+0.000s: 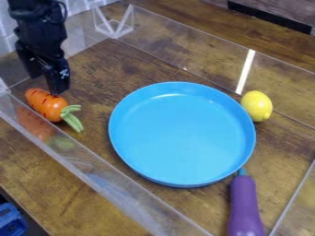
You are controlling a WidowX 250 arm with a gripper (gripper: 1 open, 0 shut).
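Note:
My black gripper (44, 66) is at the upper left, raised just above and behind an orange toy carrot (50, 106), with its fingers apart and nothing seen between them. The carrot lies on the wooden floor near the left clear wall, its green top pointing down and to the right. A large blue plate (181, 133) fills the centre.
A yellow lemon (256, 105) lies right of the plate, and a purple eggplant (244, 207) at lower right. Clear plastic walls border the area, with a clear plastic bracket (113, 22) at the back. The wood behind the plate is clear.

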